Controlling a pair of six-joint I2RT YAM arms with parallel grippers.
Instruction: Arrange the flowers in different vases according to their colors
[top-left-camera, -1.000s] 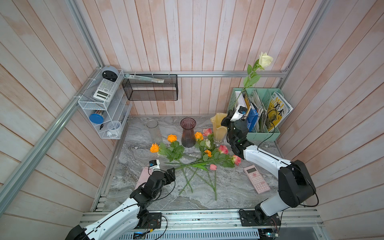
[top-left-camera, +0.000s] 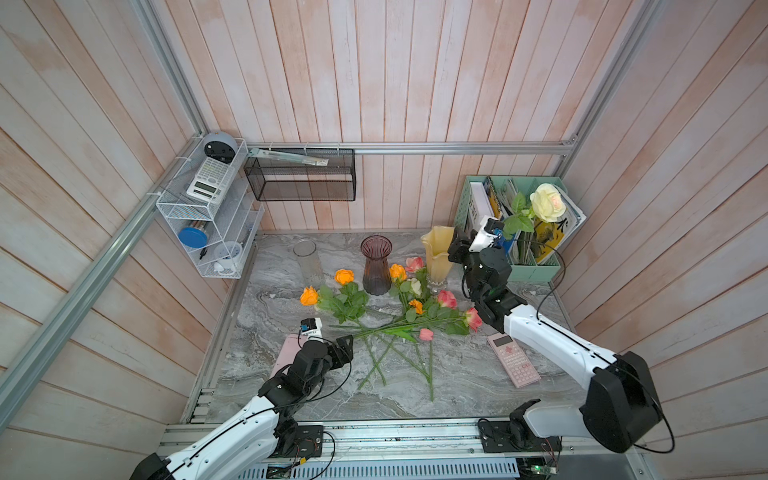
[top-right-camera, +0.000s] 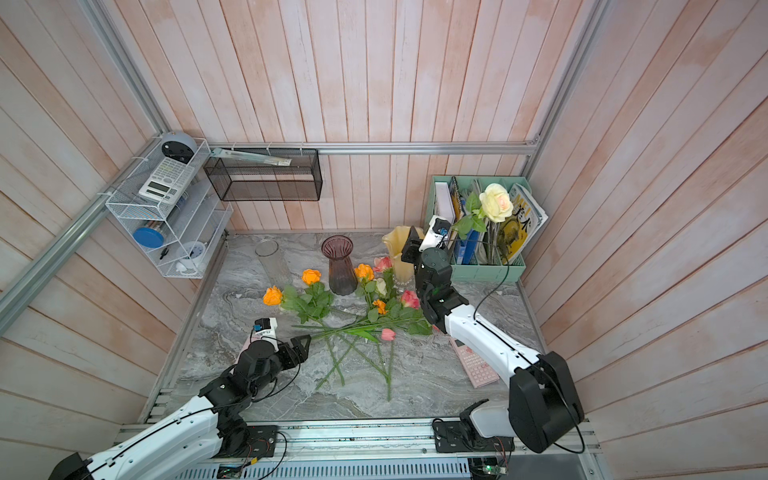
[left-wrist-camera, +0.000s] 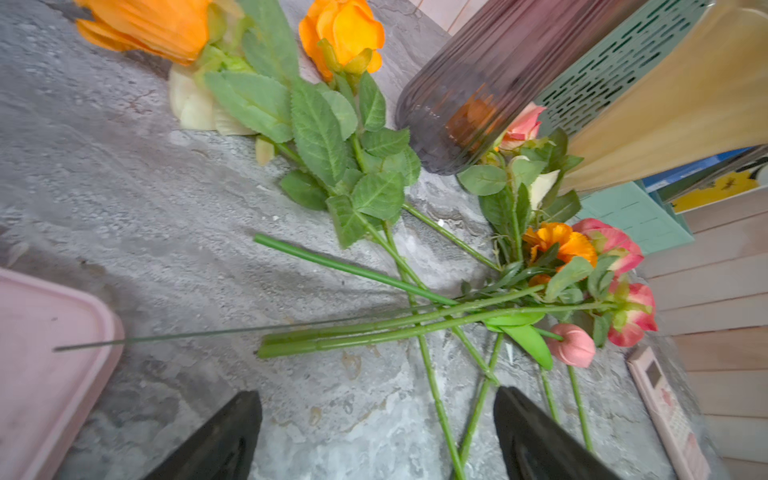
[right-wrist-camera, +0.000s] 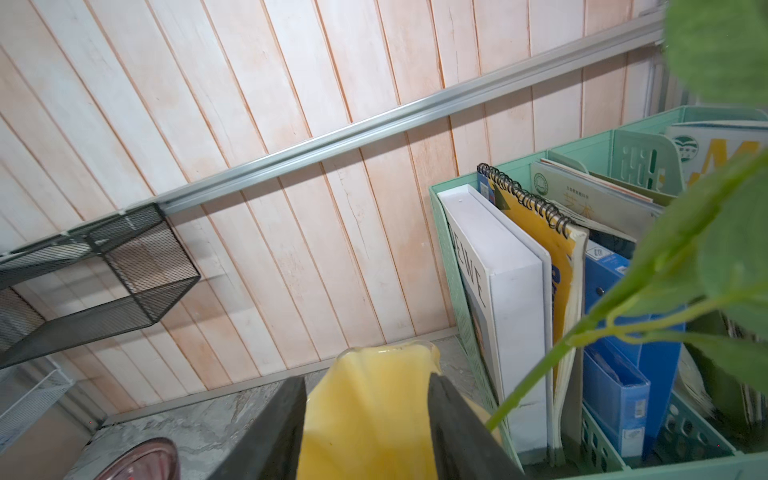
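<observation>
A white rose (top-left-camera: 548, 202) leans right over the green file box, its stem (right-wrist-camera: 552, 356) running down toward the yellow vase (top-left-camera: 437, 248). My right gripper stands open at that vase; the stem passes outside its right finger. The stem's lower end is hidden. My left gripper is open and empty near the loose stems. Orange roses (top-left-camera: 309, 296) lie left, below the clear vase (top-left-camera: 307, 257) and purple vase (top-left-camera: 377, 264). Pink flowers (top-left-camera: 447, 298), more orange ones and a smaller white one (top-left-camera: 415, 285) lie in the heap before the purple and yellow vases.
The green file box (top-left-camera: 530, 273) with books stands at the back right. A pink calculator (top-left-camera: 513, 360) lies on the right; a pink tray (left-wrist-camera: 48, 360) lies at the left. Wire shelves (top-left-camera: 200, 209) stand in the back left corner. The front of the table is mostly clear.
The white rose has tipped from nearly upright down to the right, over the file box. My right arm has shifted right and slightly forward. The left arm has stayed still.
</observation>
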